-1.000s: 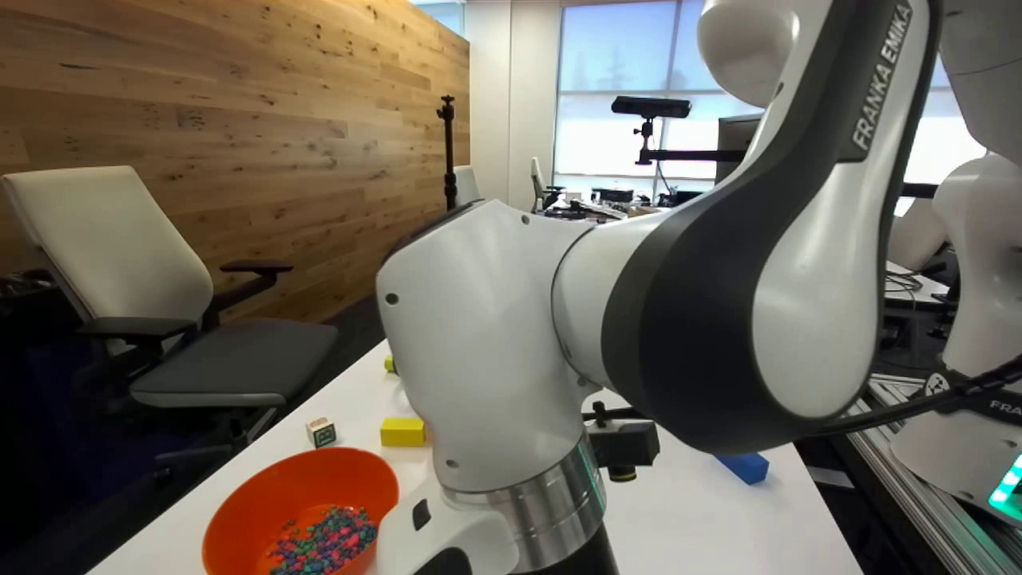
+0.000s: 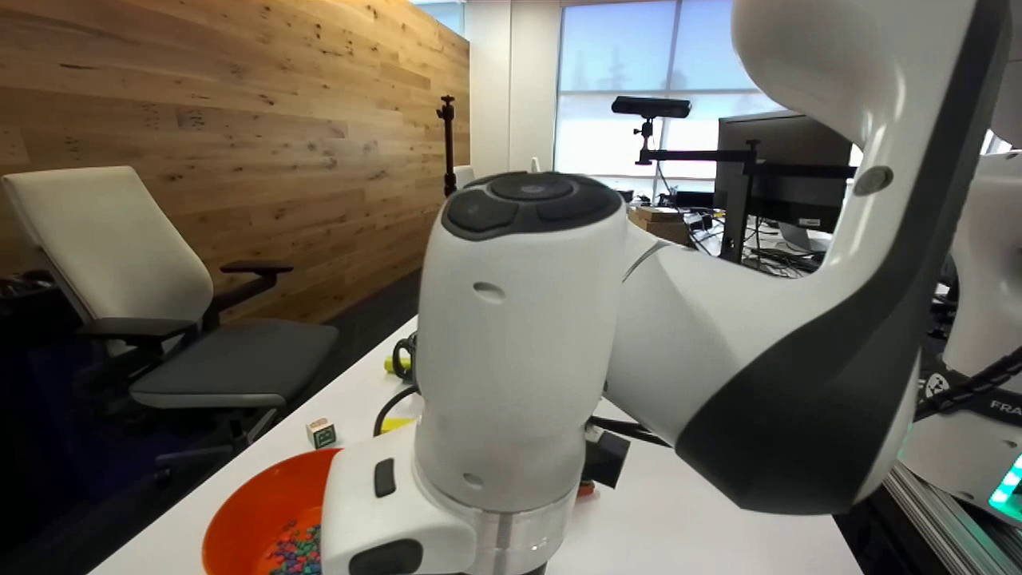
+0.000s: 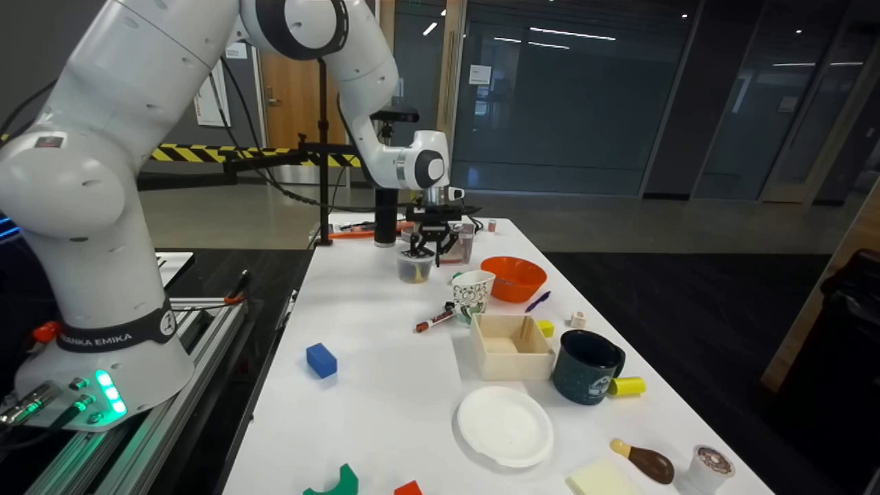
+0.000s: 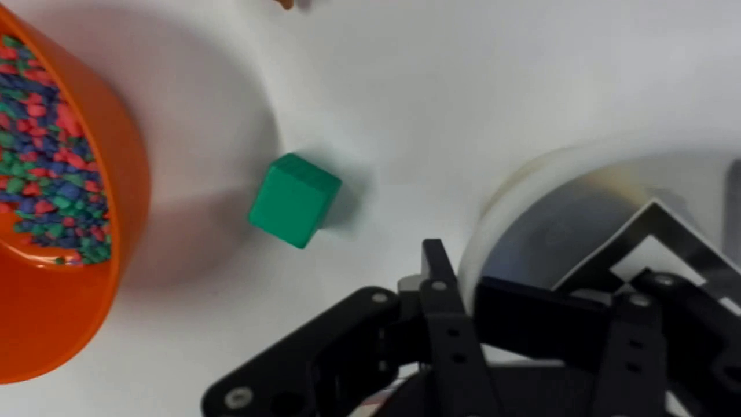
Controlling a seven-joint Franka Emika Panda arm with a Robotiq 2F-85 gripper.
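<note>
In the wrist view my gripper is shut with the pale rim of a clear tub (image 4: 535,316) between its fingers. Beneath and to the right shows the rest of the round clear tub (image 4: 477,243), partly covered by the gripper. A black-and-white patterned card (image 4: 656,253) appears over the tub, though whether it touches the gripper is unclear. Exterior view 2 places the gripper (image 3: 434,246) above or just behind the tub (image 3: 414,269). Exterior view 1 hides the fingers behind the arm.
A green block (image 4: 293,201) lies between tub and orange bowl (image 4: 128,187), which holds many coloured bits. Nearer in exterior view 2 are a patterned cup (image 3: 472,290), wooden box (image 3: 511,363), dark mug (image 3: 584,367) and white plate (image 3: 504,425). Free table surrounds the blue block (image 3: 322,360).
The arm has turned and shifted in exterior view 1, now covering part of the orange bowl and hiding the blue block and most of the yellow block.
</note>
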